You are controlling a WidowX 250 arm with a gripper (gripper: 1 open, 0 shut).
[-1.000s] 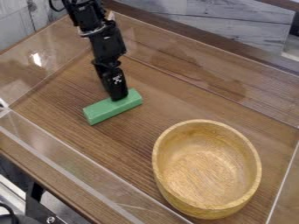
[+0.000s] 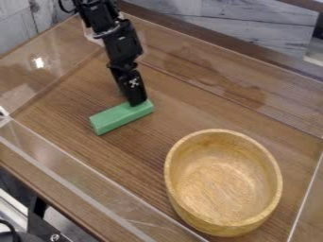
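Note:
A green rectangular block (image 2: 116, 119) lies on the wooden table (image 2: 63, 151), left of center. The black arm reaches down from the top, and its gripper (image 2: 131, 95) is low, just above or at the block's upper right end. The fingers are dark and small, with nothing clearly held between them.
A yellow oval container (image 2: 224, 181) stands at the lower right. The table around the block and to the upper right is clear. A pale marble-like surface runs along the top right, and dark cables show at the lower left corner.
The gripper and arm have shifted only slightly near the block's upper end. The block looks unmoved.

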